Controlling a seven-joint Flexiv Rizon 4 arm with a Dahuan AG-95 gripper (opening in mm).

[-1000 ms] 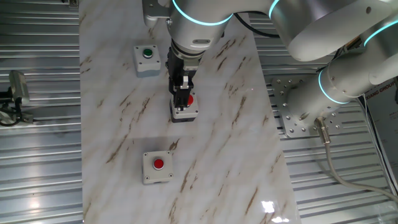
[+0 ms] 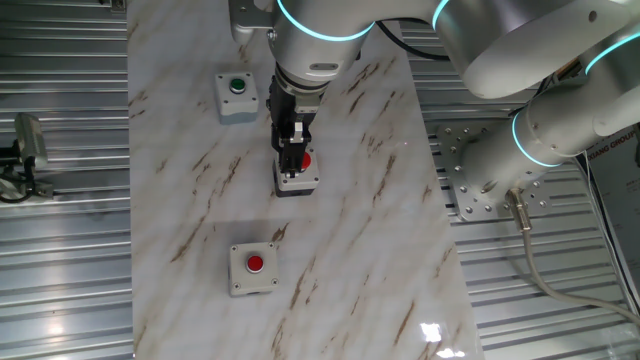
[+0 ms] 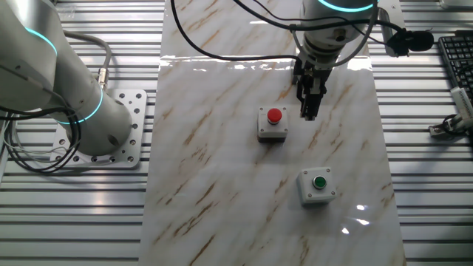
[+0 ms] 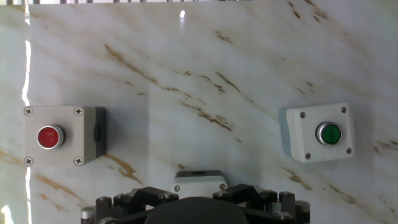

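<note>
My gripper [image 2: 291,168] points downward over the table, seen in front of a pale box with a red mushroom button [image 2: 307,162] and partly covering it in exterior view 1. In exterior view 2 the gripper [image 3: 309,116] appears up and to the right of that red button [image 3: 274,116], with visible space between them. The wrist view shows only the pale edge of this middle box [image 4: 199,185]; its button is hidden behind dark gripper parts. No object shows in the gripper, and its fingertips are too obscured to judge the opening.
A green-button box [image 2: 237,86] stands toward the back, and a box with a flat red button [image 2: 255,263] toward the front. In the wrist view they lie right [image 4: 329,133] and left [image 4: 50,137]. Open marble table [image 2: 370,270] surrounds them. Cables [image 3: 222,58] hang near the arm.
</note>
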